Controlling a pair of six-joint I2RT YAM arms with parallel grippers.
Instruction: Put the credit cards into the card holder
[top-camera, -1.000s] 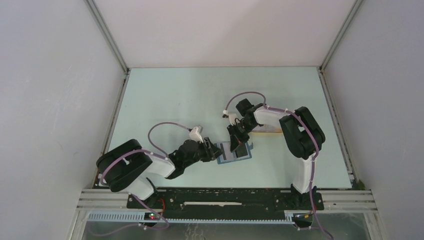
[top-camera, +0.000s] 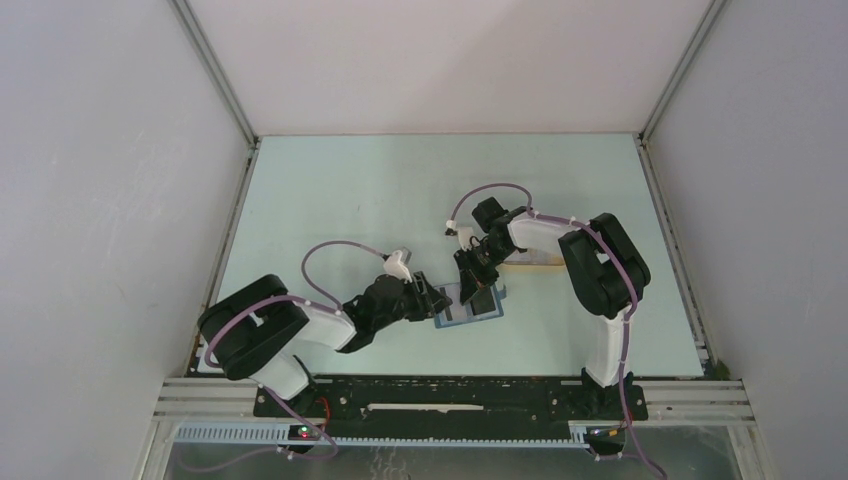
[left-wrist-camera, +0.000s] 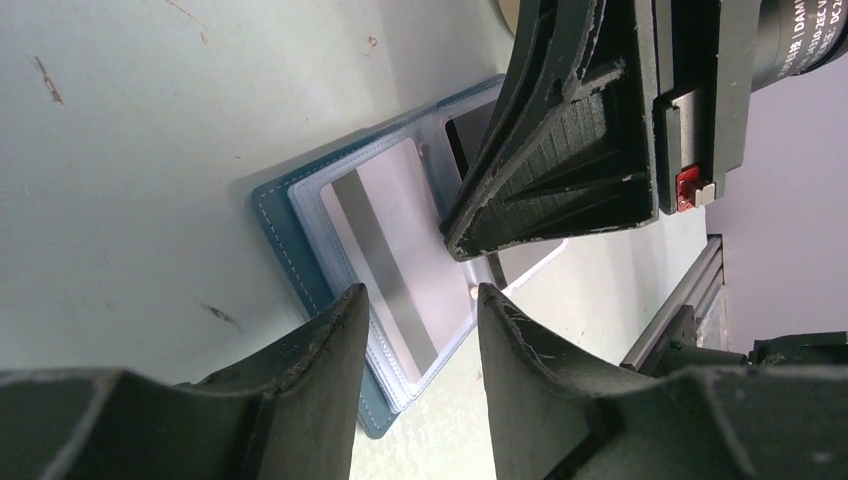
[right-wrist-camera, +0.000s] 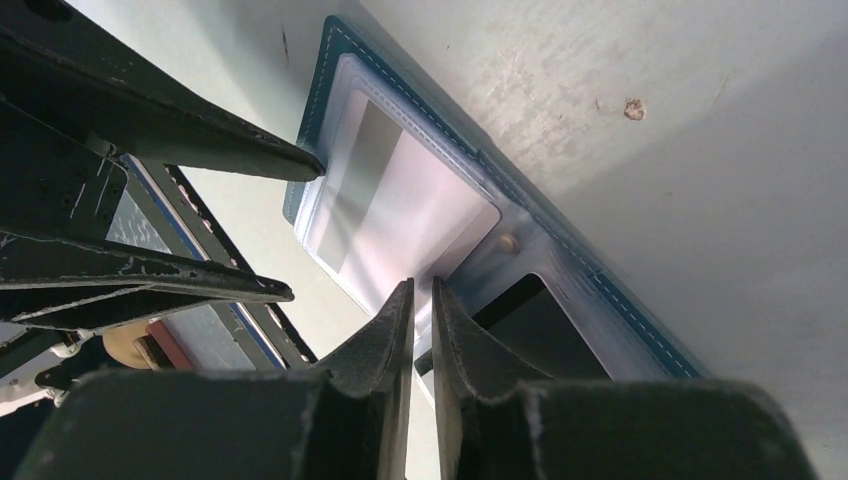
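The blue card holder (top-camera: 455, 318) lies open on the table, with a pale striped card (left-wrist-camera: 405, 245) and a dark card (right-wrist-camera: 540, 335) in clear pockets. My left gripper is at the holder's left end, its fingertips apart with the holder's end in view between them; whether it grips that end is unclear. My right gripper is over the middle of the holder, at the pale card's edge, its fingertips close together with a narrow gap. Whether anything is between them is hidden.
A tan tray (top-camera: 545, 266) lies behind the right arm, partly hidden. The back and left of the white table (top-camera: 330, 190) are clear. Both arms crowd the holder.
My left gripper has moved slightly right, further onto the holder. The right arm and the holder look unchanged.
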